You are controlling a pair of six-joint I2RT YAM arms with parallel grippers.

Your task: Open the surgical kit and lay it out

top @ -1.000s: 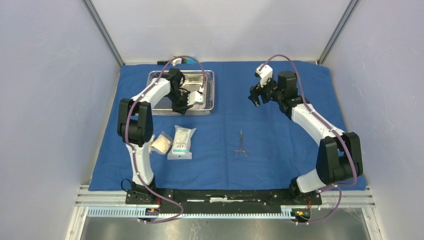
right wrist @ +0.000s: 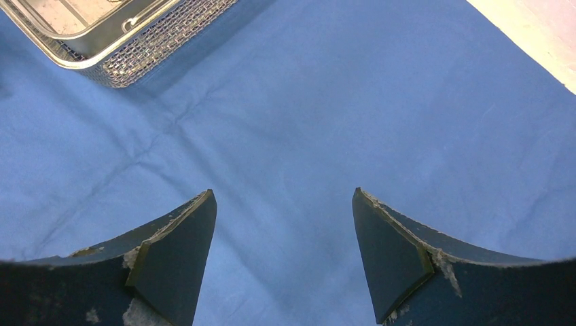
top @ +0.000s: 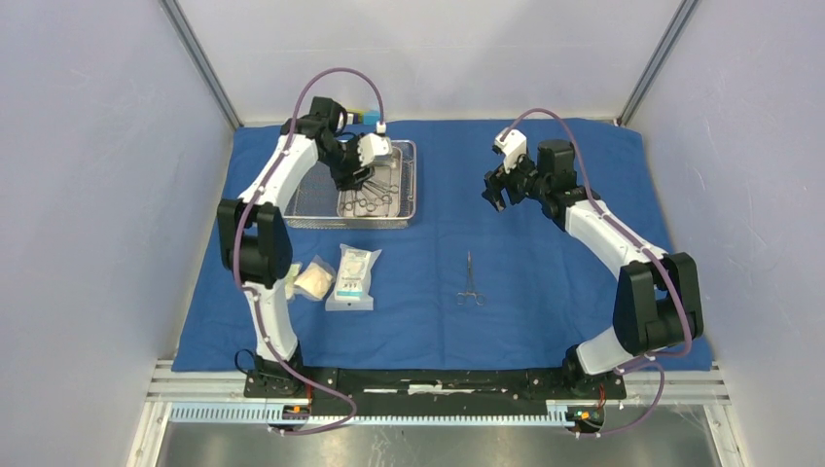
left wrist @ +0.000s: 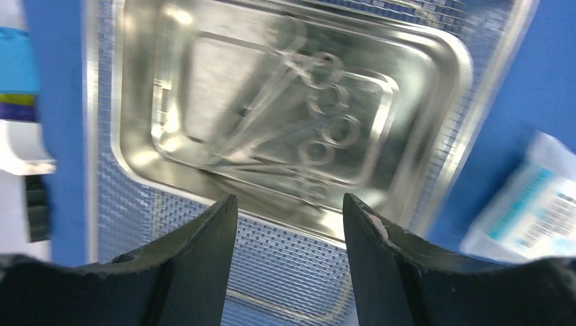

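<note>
Several scissor-handled steel instruments (left wrist: 272, 102) lie heaped in a shallow metal tray (left wrist: 431, 75), which sits inside a wire mesh basket (top: 412, 185) at the back left. Over the tray hangs my left gripper, its fingers apart and nothing between them; the left wrist view is blurred. One clamp-like instrument (top: 470, 284) lies alone on the blue drape (top: 545, 311), right of centre. My right gripper stands open above bare drape, right of the basket, whose corner (right wrist: 122, 71) shows at the upper left of the right wrist view.
In front of the basket lie a white sealed pack (top: 353, 277) and a clear bag with beige contents (top: 314, 279). Blue and yellow items (top: 365, 118) sit behind the basket. Bare drape fills the middle and right.
My left arm has drawn back and upward in the top view, uncovering the instruments in the tray. The right arm shifted only slightly. The clamp on the drape stayed put.
</note>
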